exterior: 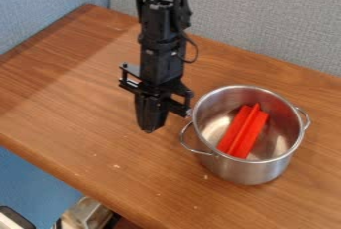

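Note:
My black gripper [151,120] hangs low over the wooden table, just left of a steel pot, its fingertips together with nothing visible between them. The pot [246,170] stands on the right side of the table with a loop handle at either side. Inside it lies a red object [242,130], elongated and ridged, leaning toward the upper right.
The table [80,99] is bare to the left and in front of the gripper. Grey padded walls [266,19] border the back and left. A metal fixture [83,216] sits beyond the table's front-left edge.

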